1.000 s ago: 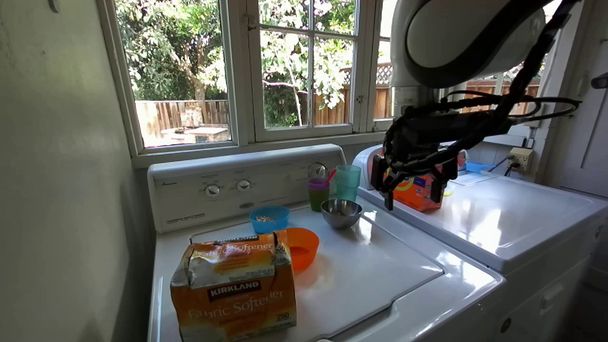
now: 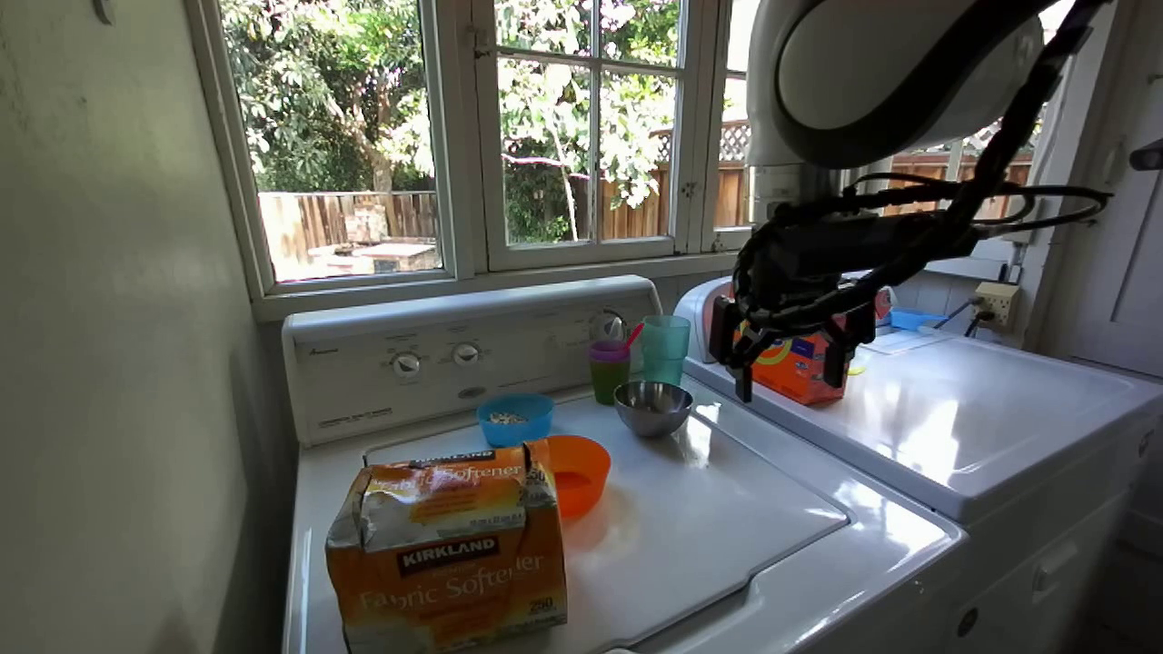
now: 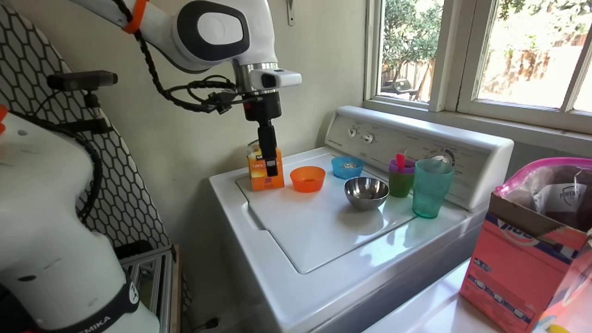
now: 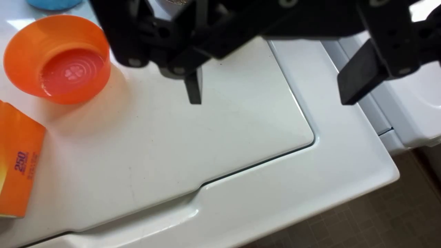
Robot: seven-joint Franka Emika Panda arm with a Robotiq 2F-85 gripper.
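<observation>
My gripper is open and empty, its two fingers wide apart above the white washer lid (image 4: 231, 124). In exterior view 1 the gripper (image 2: 790, 381) hangs high at the right. An orange bowl (image 4: 76, 78) is on the lid, left of the fingers in the wrist view. Behind it stands a blue bowl (image 2: 515, 419) with small pale pieces inside. A steel bowl (image 2: 653, 409) sits farther right; the wrist view shows only its edge, and its contents are unclear. By the control panel are a green and purple cup stack (image 3: 402, 180) with something red in it, and a teal cup (image 3: 431, 188).
An orange fabric softener box (image 2: 458, 567) stands at the lid's left side. On the neighbouring white machine (image 2: 981, 403) is a red-orange box (image 3: 516, 272) with a plastic bag in its top. The lid's front right part is clear.
</observation>
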